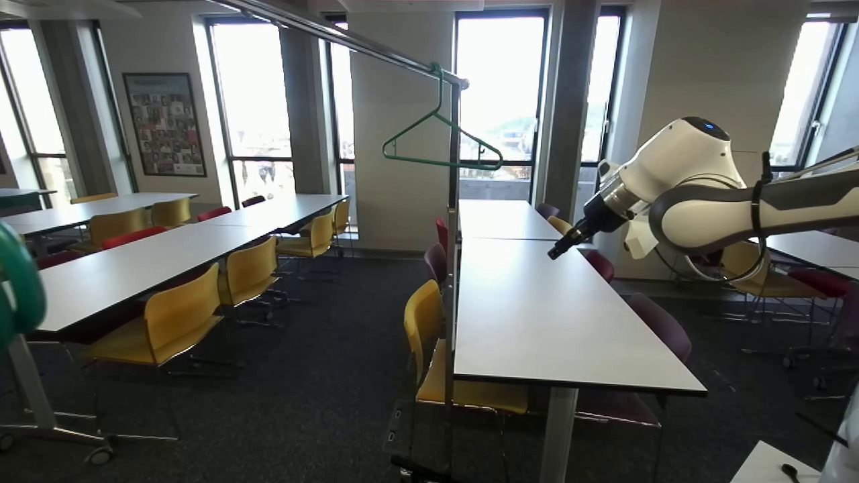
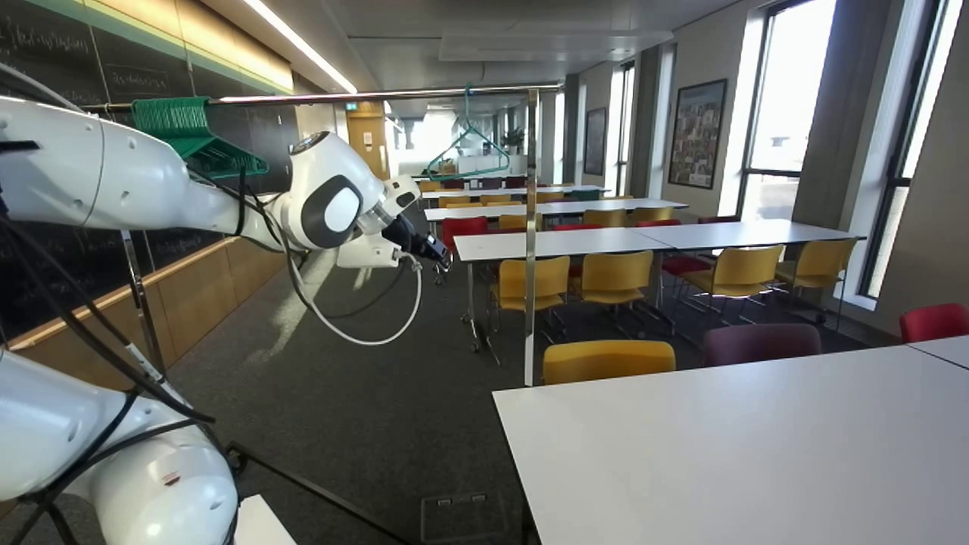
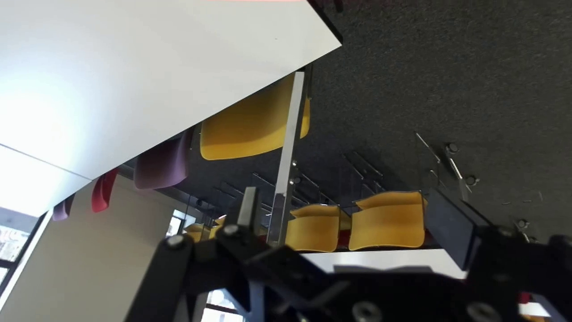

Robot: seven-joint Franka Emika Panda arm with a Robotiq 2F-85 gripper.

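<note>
A single green hanger [image 1: 441, 143] hangs near the end of the metal rail [image 1: 346, 36], apart from the others. In the second exterior view this hanger [image 2: 468, 150] is near the rail's upright, and a bunch of green hangers [image 2: 186, 132] hangs farther left. My gripper [image 1: 562, 247] points down and left, to the right of and lower than the single hanger. Its two fingers [image 3: 247, 209] stand wide apart in the wrist view, with nothing held between them. No hanger shows in the wrist view.
The rail's upright post [image 2: 531, 236] stands between my gripper and the rows of tables. A white table [image 1: 547, 314] lies below, with yellow chairs [image 1: 427, 330] along its side. The air between gripper and hanger looks clear.
</note>
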